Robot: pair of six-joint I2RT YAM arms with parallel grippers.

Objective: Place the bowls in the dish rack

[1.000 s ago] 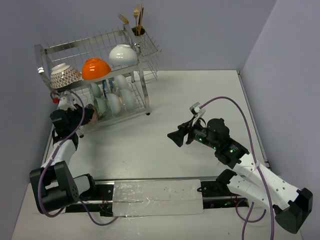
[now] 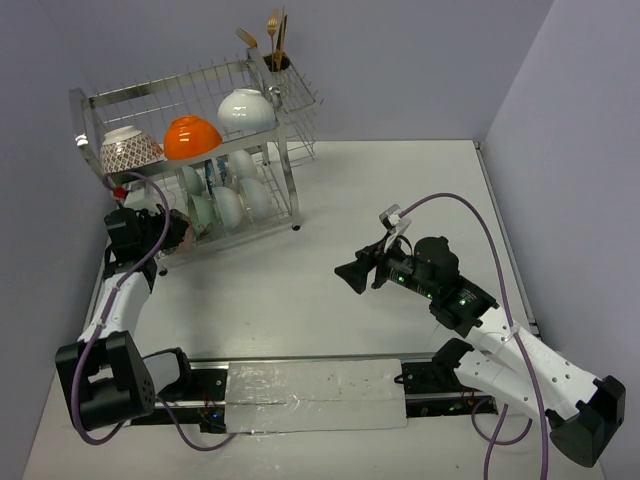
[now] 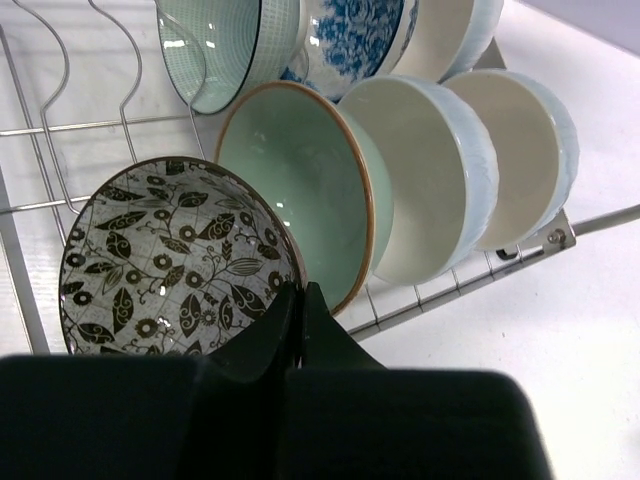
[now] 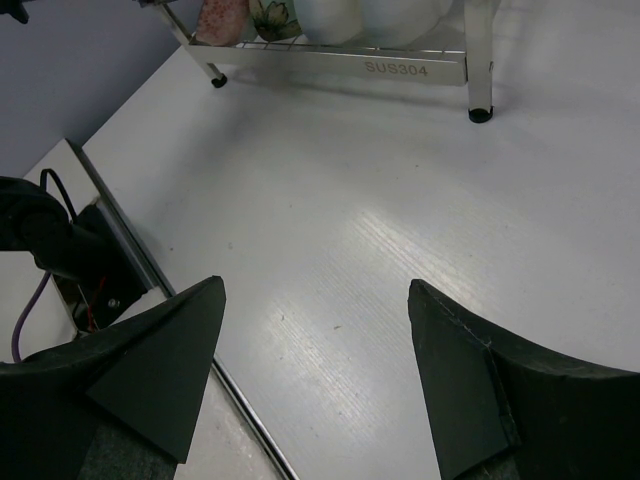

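Note:
A black-patterned bowl point(image 3: 175, 255) sits in the lower rack beside a green bowl point(image 3: 290, 180), my left gripper shut on its rim. Further along stand white bowls point(image 3: 410, 170) and blue-patterned and speckled bowls point(image 3: 345, 30). On the upper tier of the dish rack point(image 2: 290, 200) rest a patterned bowl point(image 2: 130, 150), an orange bowl point(image 2: 191, 137) and a white bowl point(image 2: 246, 109). My right gripper stands open and empty over the right half of the table.
The table point(image 2: 270, 300) is clear in front of the rack. Cutlery point(image 2: 272, 30) stands in a holder at the back. Grey walls border the sides and back.
My left gripper and arm have shifted slightly at the left end of the rack. The right arm has not moved.

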